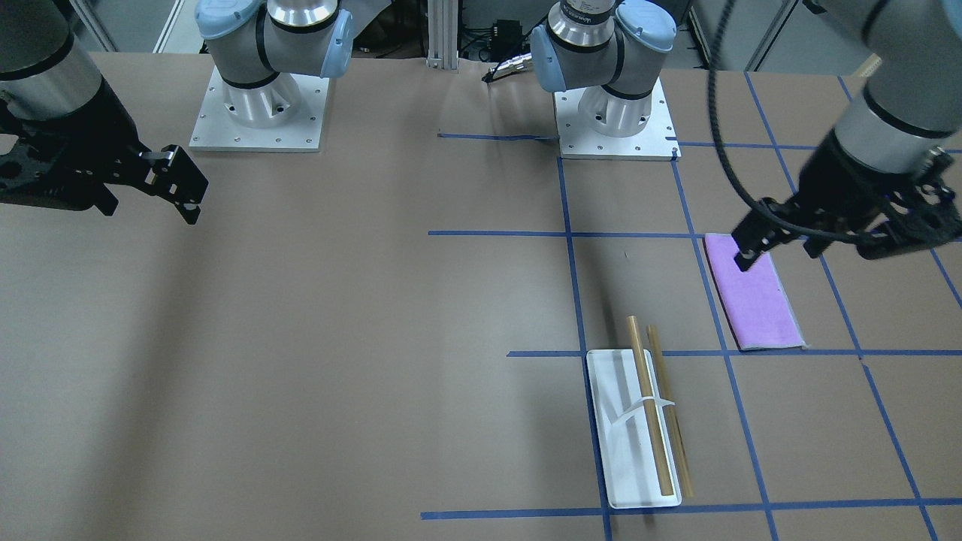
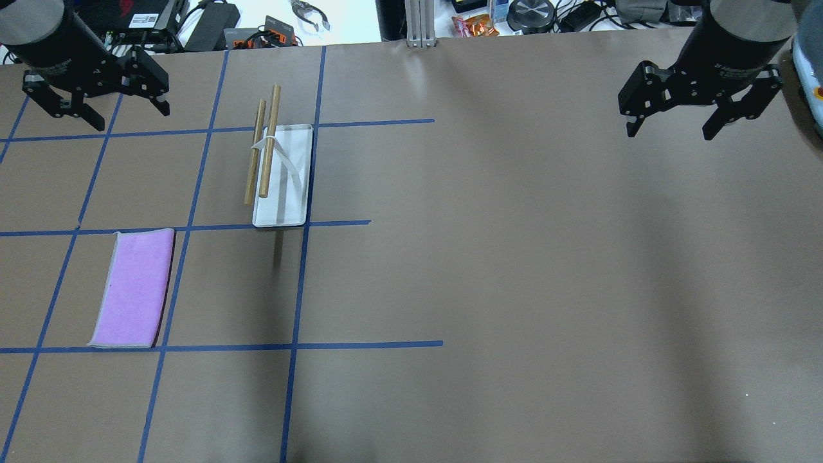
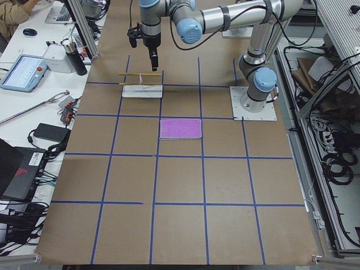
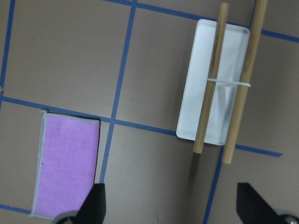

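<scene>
A white tray (image 1: 618, 460) with two wooden sticks (image 1: 656, 446) along it, held by a white crosspiece, lies on the taped grid, also seen in the left wrist view (image 4: 191, 112). A purple cloth (image 1: 753, 293) lies flat beside it, at lower left in the top view (image 2: 135, 289). My gripper (image 1: 780, 257) hangs above the table beyond the cloth and tray, its fingertips apart at both lower edges of the left wrist view, with nothing seen between them. In the top view it is at upper left (image 2: 131, 112).
A second arm (image 2: 671, 127) hangs over the bare, untaped part of the table. Two arm bases (image 1: 261, 135) stand at the back in the front view. Electronics and cables line the table's edge. The middle of the table is clear.
</scene>
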